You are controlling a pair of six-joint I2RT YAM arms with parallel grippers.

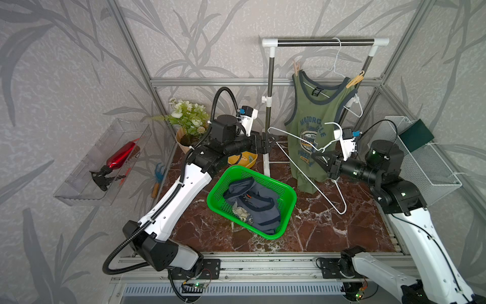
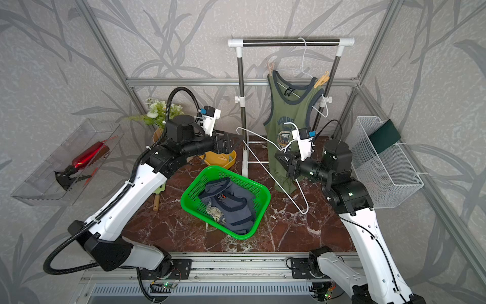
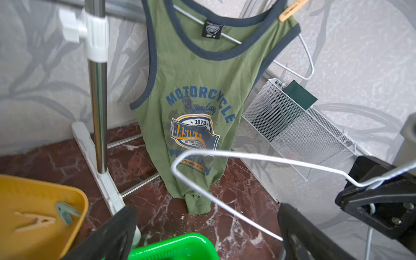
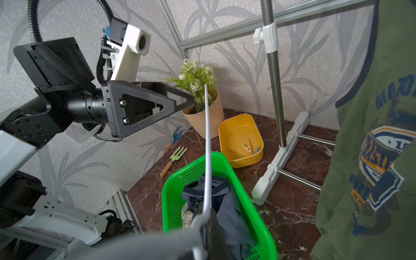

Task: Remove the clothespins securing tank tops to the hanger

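Note:
The green tank top (image 1: 316,109) hangs from a white hanger (image 1: 337,55) on the rack. A pale clothespin (image 1: 296,67) sits at its left strap and a yellow wooden clothespin (image 1: 356,79) at its right strap. A second, bare white hanger (image 1: 293,132) is held in front of it, with my right gripper (image 1: 318,158) shut on its wire by the hook. My left gripper (image 1: 268,143) stands open close to that hanger's left corner. In the left wrist view the wire (image 3: 242,154) reaches across between the spread fingers; contact cannot be told.
A green basket (image 1: 212,195) holds a folded grey garment (image 1: 258,202). The yellow bin (image 4: 225,134) contains loose clothespins (image 4: 247,146). Nearby stand a potted plant (image 1: 189,121), the rack's post (image 1: 269,91) and, right, a mesh basket (image 1: 430,167).

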